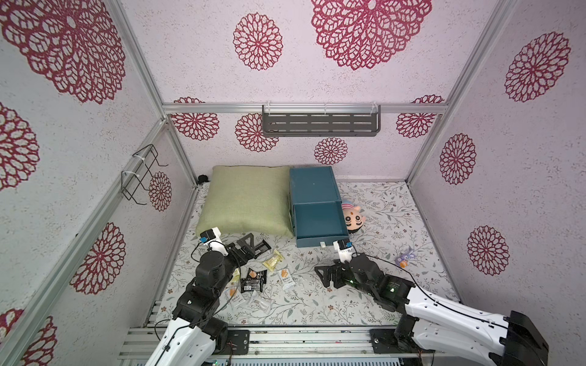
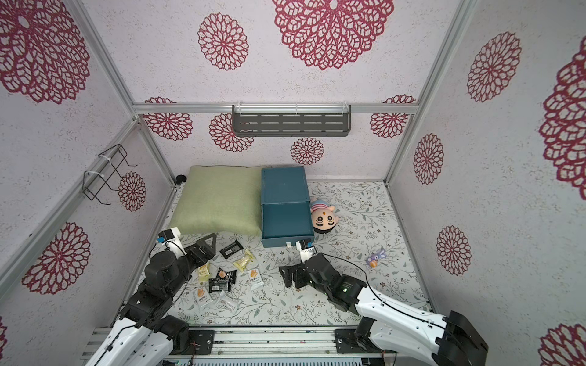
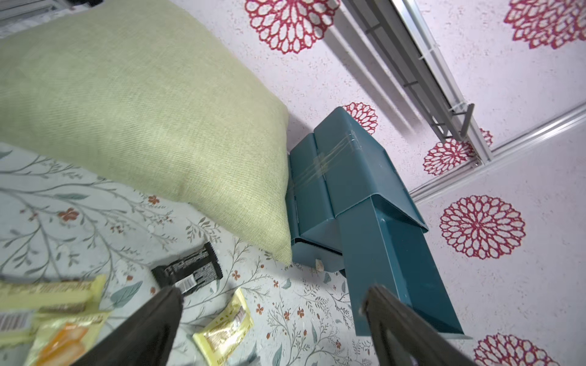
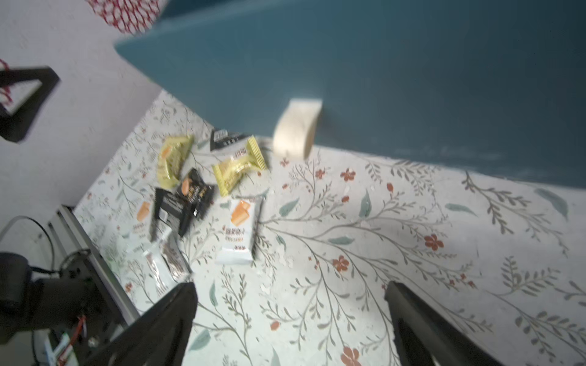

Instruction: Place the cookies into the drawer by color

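The blue cabinet's drawer is pulled out and looks empty, with its pale handle large in the right wrist view. My right gripper stands open just in front of it, nothing between its fingers. Over the table's left part, my left gripper is open and empty. Loose cookies lie on the cloth: black packets, yellow packets and white packets. Closer to the left wrist camera show a black packet and a yellow packet. The left arm partly covers some packets.
A green cushion lies against the cabinet on its left. On the drawer's right is a doll's head; a small purple toy sits farther right. A grey shelf hangs above. The cloth's front middle is clear.
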